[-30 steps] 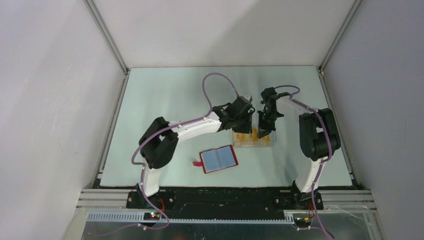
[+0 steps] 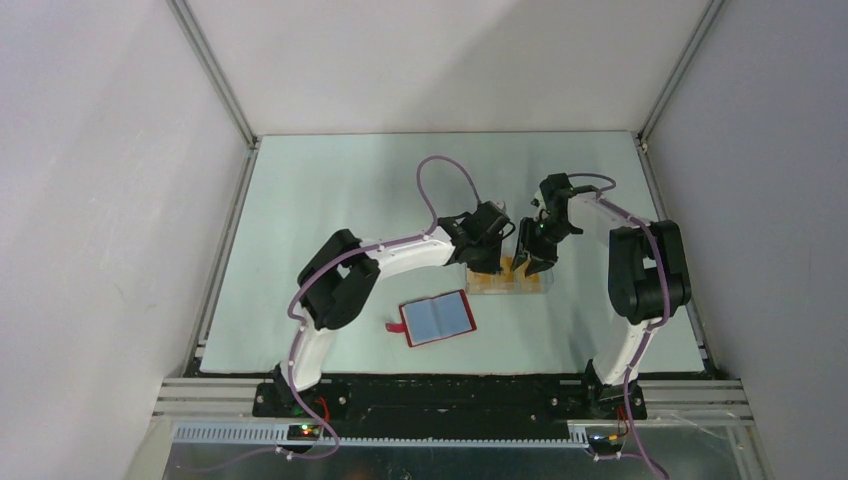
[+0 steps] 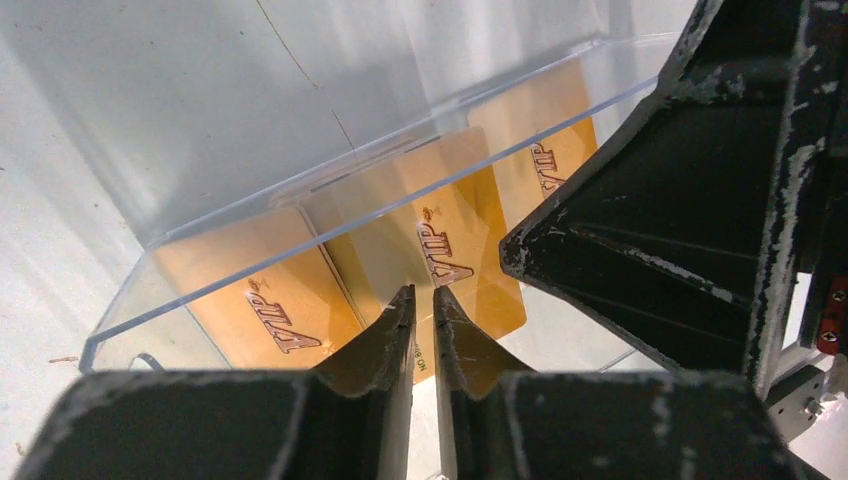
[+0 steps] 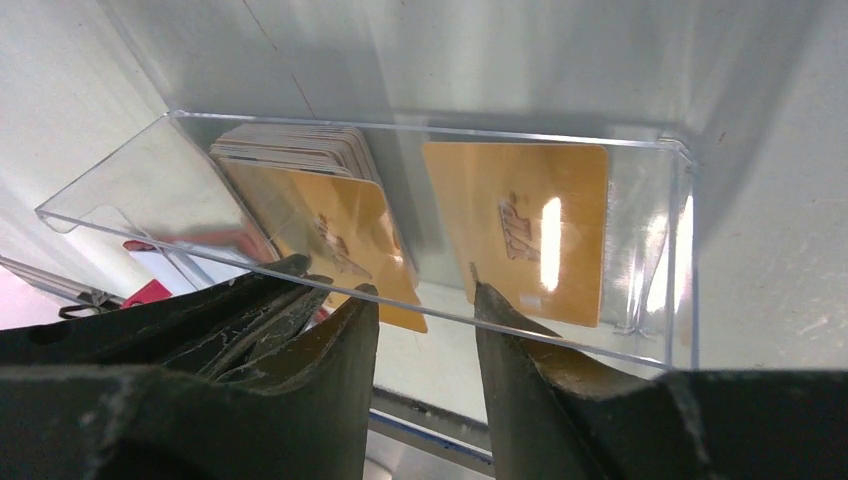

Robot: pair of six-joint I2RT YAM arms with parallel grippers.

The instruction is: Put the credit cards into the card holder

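Note:
Several orange cards (image 3: 440, 230) marked VIP lie in a clear plastic tray (image 2: 508, 292). From the right wrist view, a stack of cards (image 4: 350, 230) leans at the left and another card (image 4: 530, 225) lies to the right. Over the tray, my left gripper points down at the cards with a narrow gap between its fingertips and nothing visible in it. Beside it, my right gripper is open and empty, its fingers at the tray's edge. The red-edged card holder (image 2: 437, 318) lies spread out in front of the tray, its pale blue inside showing.
Both grippers stand close together above the tray, and the right finger housing (image 3: 640, 220) crowds the left wrist view. The white table (image 2: 320, 210) is clear at the left and back.
Both grippers have shifted to the right in the top view, and the left one has also come slightly toward the front. The tray and the card holder have stayed put.

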